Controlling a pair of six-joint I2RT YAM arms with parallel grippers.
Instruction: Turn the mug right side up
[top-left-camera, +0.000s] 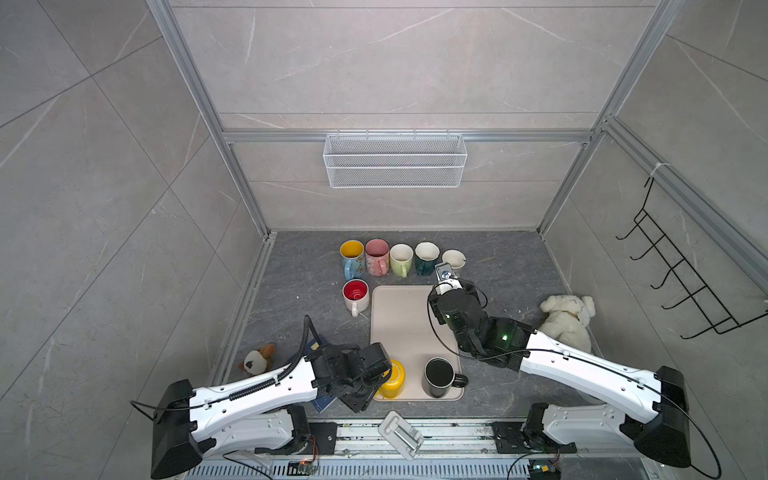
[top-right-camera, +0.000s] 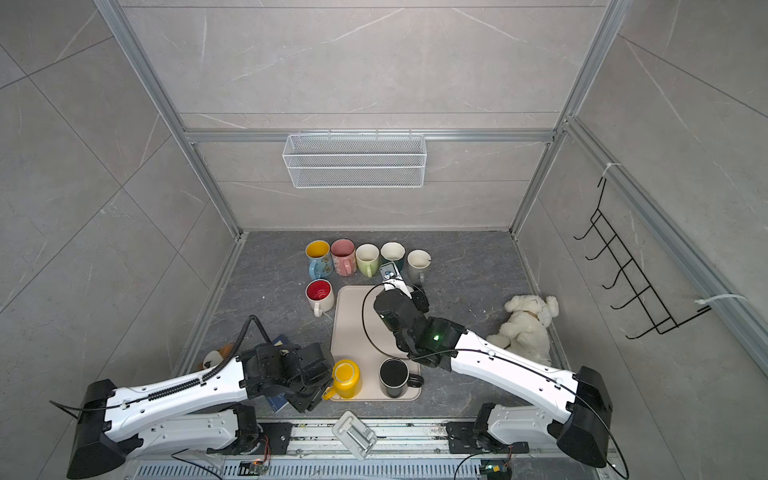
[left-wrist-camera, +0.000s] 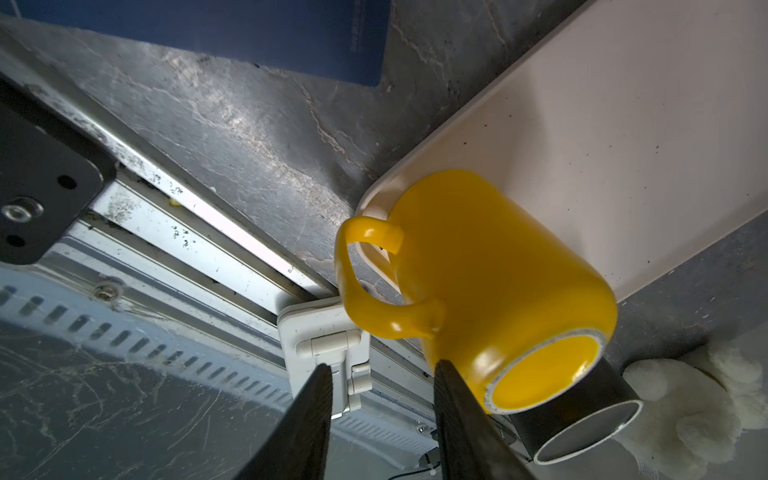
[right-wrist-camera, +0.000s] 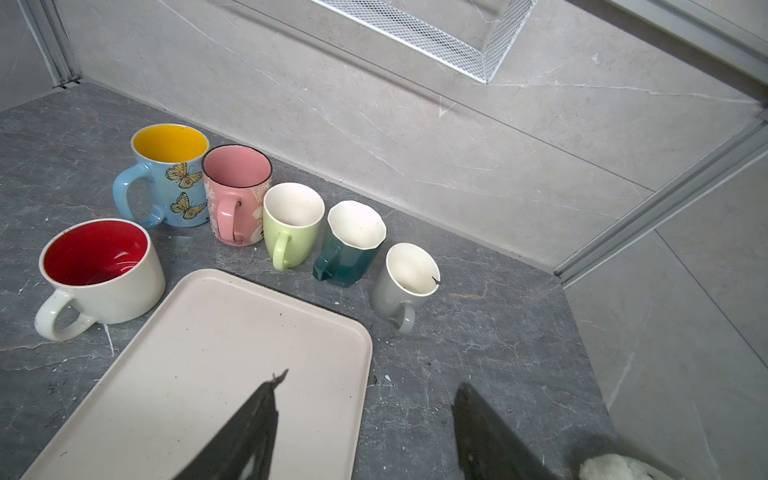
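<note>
A yellow mug (top-right-camera: 346, 376) lies at the front left of the beige tray (top-left-camera: 400, 320), bottom up in the top views; the left wrist view shows its base and handle. My left gripper is just beside it, fingers apart near the handle, nothing between them. A dark mug (top-left-camera: 439, 376) stands right of it on the tray. My right gripper is over the tray's back right, open and empty.
Several mugs (right-wrist-camera: 292, 212) line the back, with a red-lined white mug (right-wrist-camera: 108, 288) left of the tray. A plush toy (top-right-camera: 524, 328) sits at the right, a wire rack (top-left-camera: 688, 280) hangs on the right wall. The tray's back half is clear.
</note>
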